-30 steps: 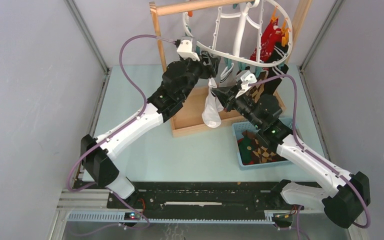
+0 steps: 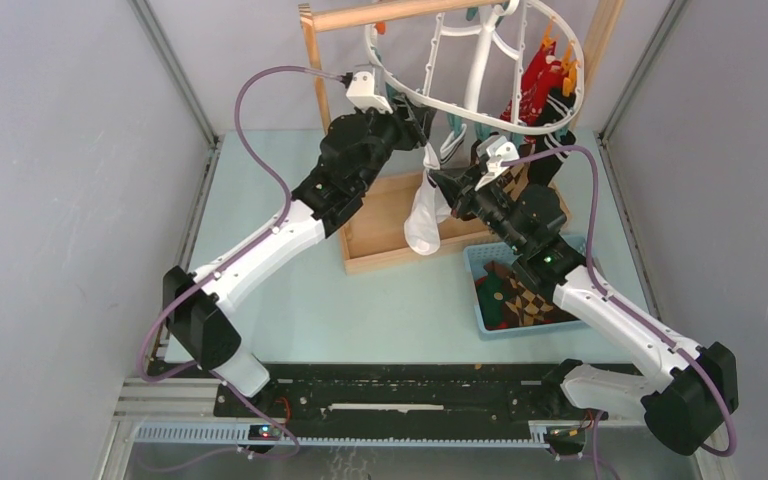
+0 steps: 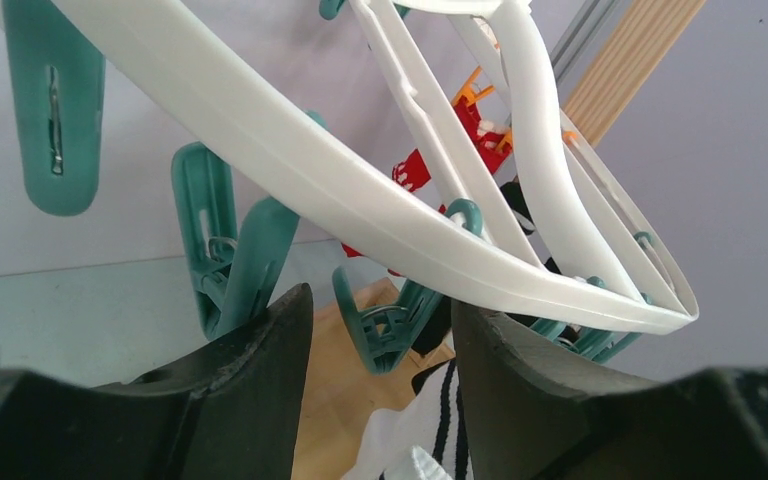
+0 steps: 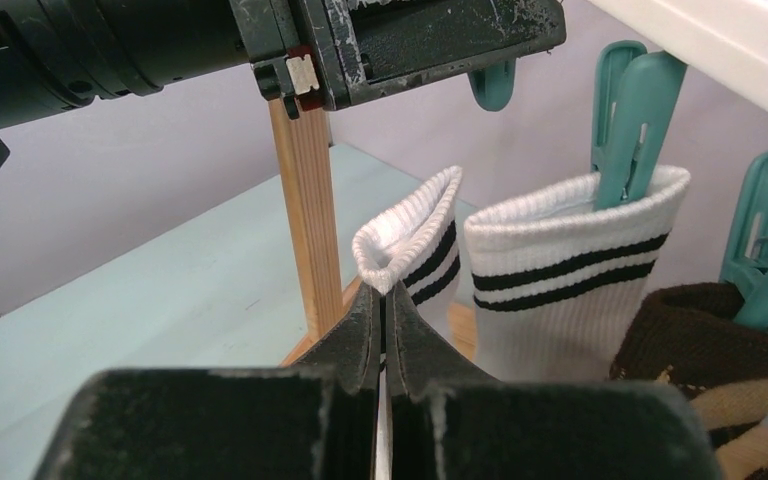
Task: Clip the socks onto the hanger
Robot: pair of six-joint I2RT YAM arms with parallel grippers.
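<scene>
A white sock with two black stripes has its cuff edge pinched in my right gripper, which is shut. In the top view this sock dangles below the right gripper. My left gripper is part open at the front of the white round hanger. A green clip appears in the gap between its fingers; whether they touch it I cannot tell. The held cuff sits lower than the left gripper. Another striped white sock hangs from a green clip beside it.
A brown patterned sock hangs further right. Red socks hang from orange clips at the back right. Below stands a wooden tray; a blue basket with more socks lies under the right arm. Bare table shows at left.
Both grippers have shifted only slightly near the hanger's front rim. The held sock's lower end has stayed almost where it was. The right gripper keeps its hold on the cuff.
</scene>
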